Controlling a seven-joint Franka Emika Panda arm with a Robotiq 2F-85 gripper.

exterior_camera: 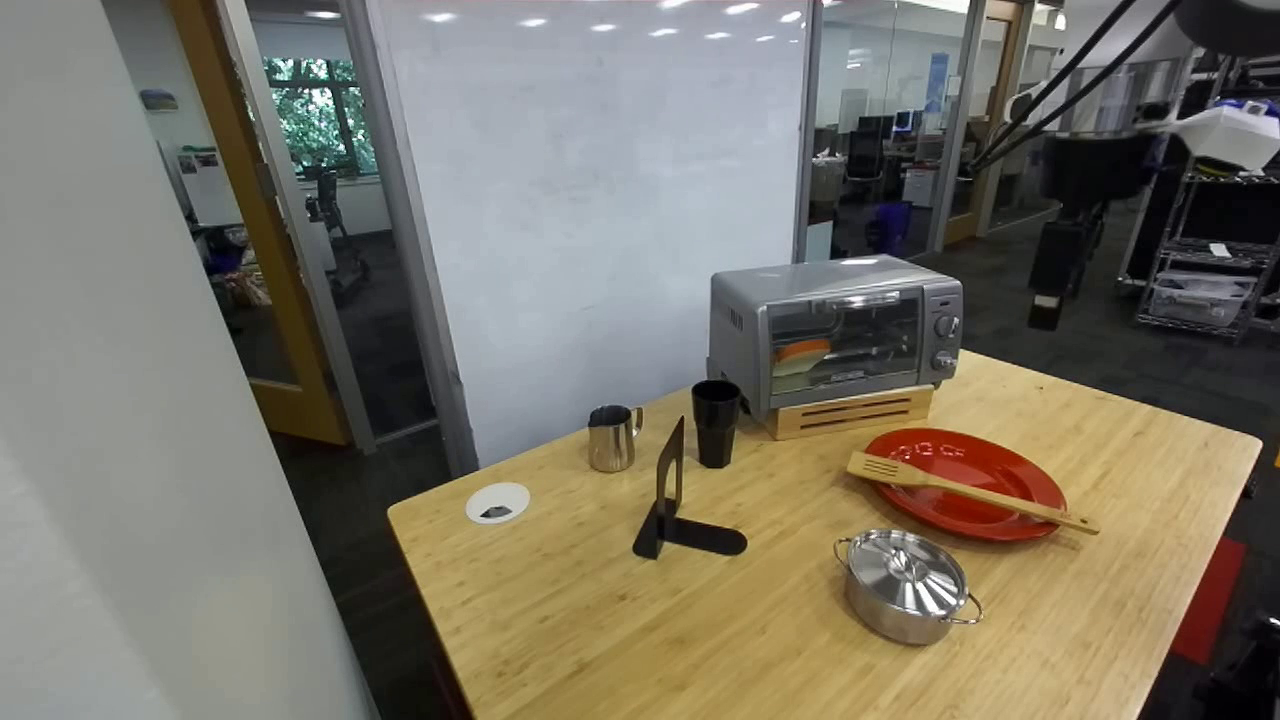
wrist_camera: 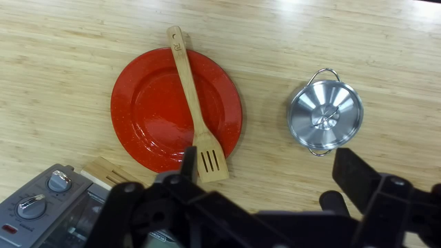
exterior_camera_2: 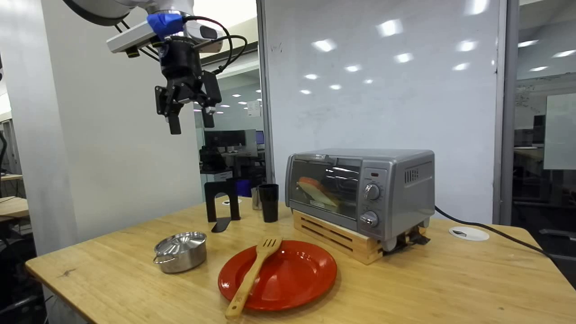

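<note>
My gripper (exterior_camera_2: 192, 128) hangs high above the table, its fingers open and empty. From the wrist view, the open fingers (wrist_camera: 356, 178) span a stretch of bare wood between plate and pot. A wooden spatula (wrist_camera: 191, 93) rests across the red plate (wrist_camera: 155, 111), both its ends reaching past the rim. To the right of the plate in that view stands a small steel pot (wrist_camera: 325, 115) with its lid on. The grey toaster oven (exterior_camera_2: 399, 186) has its door closed, and something orange and pale (exterior_camera_2: 318, 191) shows behind the glass.
The oven sits on a slotted wooden stand (exterior_camera: 852, 413). Left of it stand a black cup (exterior_camera: 716, 422), a steel pitcher (exterior_camera: 612, 439) and a black bookend (exterior_camera: 690, 534). The table (exterior_camera: 564, 636) is bare at its front left. A cable (exterior_camera_2: 486, 229) trails behind the oven.
</note>
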